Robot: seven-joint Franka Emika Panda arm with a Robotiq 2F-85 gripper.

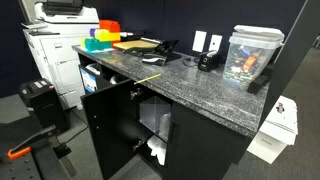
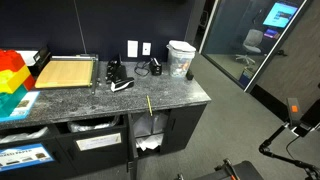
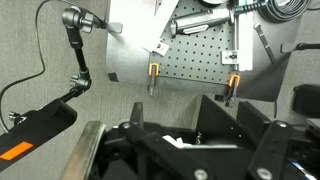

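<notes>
In the wrist view my gripper stands open along the lower edge, its dark fingers spread wide with nothing held between them. Below it are the grey floor and the edge of a perforated metal board. I do not make out the gripper in either exterior view. A black cabinet door stands swung open under the grey counter, and white items show inside. Across the counter's front edge lies a thin yellow stick.
A lidded clear tub stands on the counter, with colored bins and a wooden board at the other end. Orange-tipped clamps grip the metal board's edge. On the floor beside the cabinet are a black bin and a white box.
</notes>
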